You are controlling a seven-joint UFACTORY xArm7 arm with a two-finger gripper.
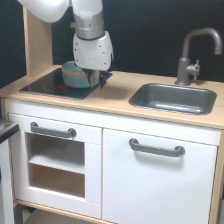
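Observation:
A white robot arm reaches down from the top left, its gripper (98, 77) low at the right side of a blue-grey pot (74, 77). The pot stands on the black cooktop (51, 87) at the left of the wooden counter. The fingers are dark and small against the pot, so their opening is hard to see.
A steel sink (171, 98) with a grey tap (189, 52) fills the right of the counter (119, 101). The counter between cooktop and sink is clear. Below are white cabinet doors (157, 181) with grey handles and an oven compartment with a shelf.

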